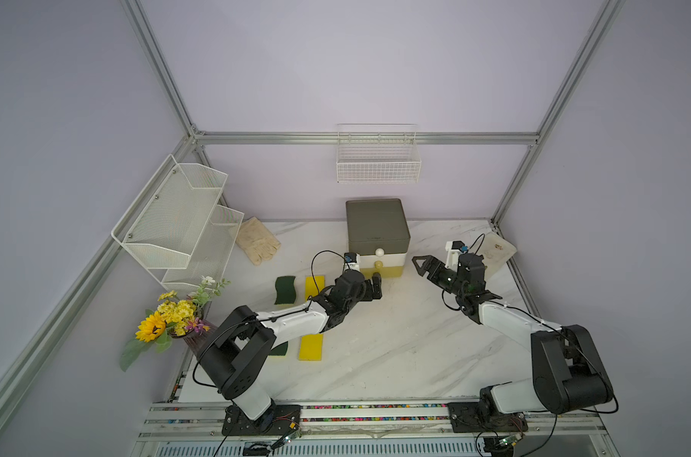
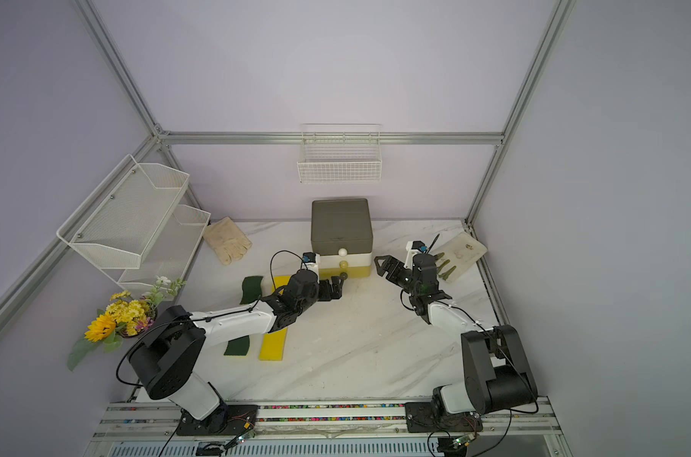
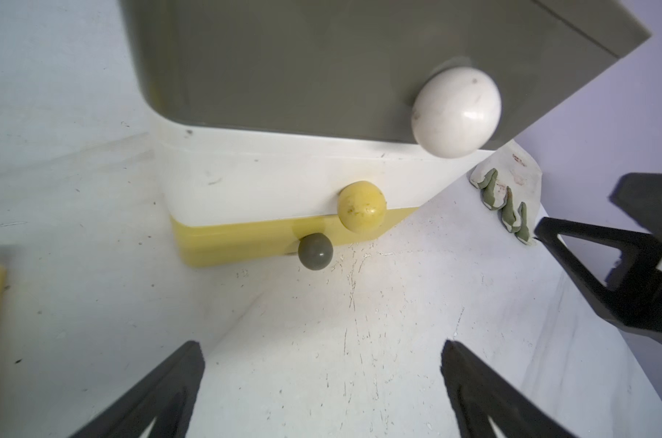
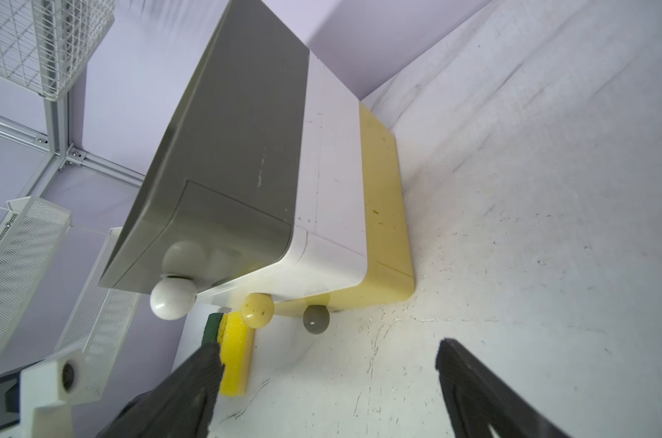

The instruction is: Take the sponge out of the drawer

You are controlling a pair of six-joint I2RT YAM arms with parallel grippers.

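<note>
A three-tier drawer box (image 1: 377, 221), grey above white above yellow, stands against the back of the table. Each tier bears one round knob: a white knob (image 3: 456, 111) on the grey drawer, a yellow knob (image 3: 361, 206) on the white one, a dark grey knob (image 3: 315, 252) on the yellow one. All the drawers look closed, and no sponge shows inside. My left gripper is open in front of the box, a little to its left, empty. To the front right of the box, my right gripper also stands open with nothing between its fingers.
Yellow sponge-like strips (image 2: 273, 345) and dark green pads (image 2: 237, 346) lie on the left, partly under the left arm. Beige gloves (image 2: 227, 240) are at back left, another glove (image 2: 461, 255) at right. Flowers (image 1: 170, 318) stand far left. The front middle is clear.
</note>
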